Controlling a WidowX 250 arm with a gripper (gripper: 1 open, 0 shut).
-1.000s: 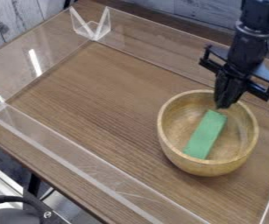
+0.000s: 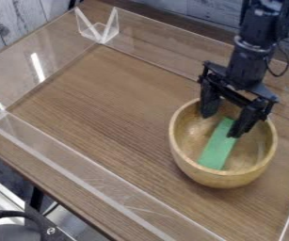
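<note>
A tan bowl (image 2: 189, 153) sits on the wooden table, with a flat green block (image 2: 215, 144) lying inside it. The black gripper (image 2: 234, 111) hangs from the arm at the upper right, low over the back of the bowl, its fingers reaching to the rim and inside near the green block's top end. It is partly open.
The wooden table (image 2: 84, 132) is mostly clear to the left of the bowl. A clear, angular holder (image 2: 99, 26) stands at the top left. A dark curved object (image 2: 8, 226) is at the lower left corner.
The gripper has moved a little to the left and opened its fingers over the bowl's back part. The bowl and green block look unmoved.
</note>
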